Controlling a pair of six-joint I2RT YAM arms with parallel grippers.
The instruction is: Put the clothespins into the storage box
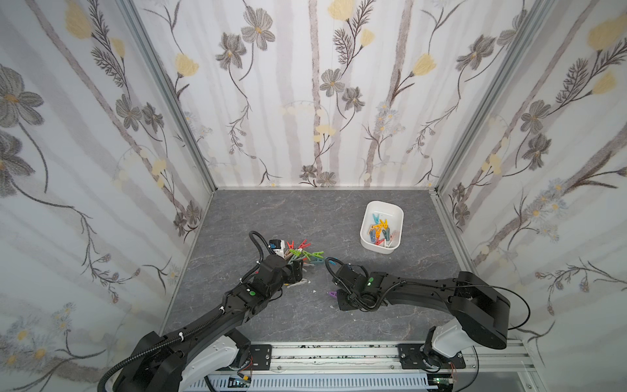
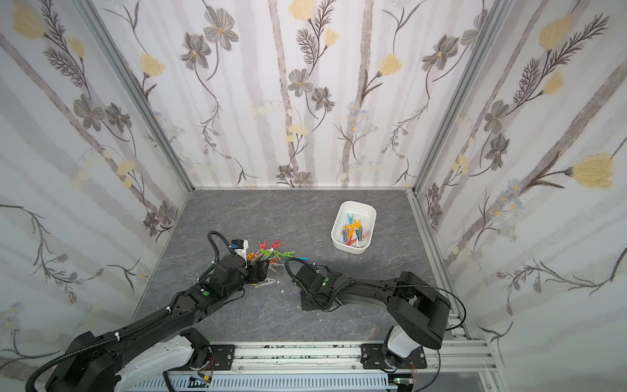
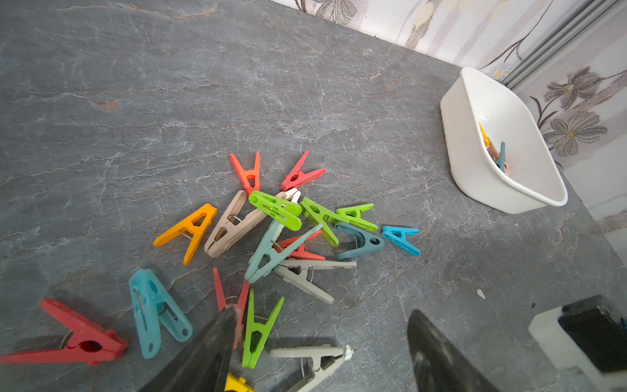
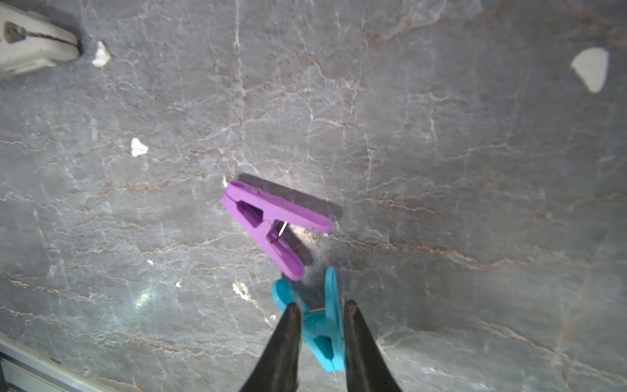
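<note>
A white storage box [image 1: 368,243] at the back right holds several clothespins. A loose pile of coloured clothespins, including an orange one [image 3: 171,234] and a red one [image 3: 91,343], lies below my left gripper, whose fingers are apart with nothing between them. My right gripper is low over a cyan clothespin [image 4: 333,294], fingers partly open on either side of it; whether they touch it is unclear. A purple clothespin [image 4: 277,212] lies just beyond it.
The grey tabletop [image 1: 248,209] is clear at the back left. Small white flecks lie on it. Patterned walls border the table on the sides and back.
</note>
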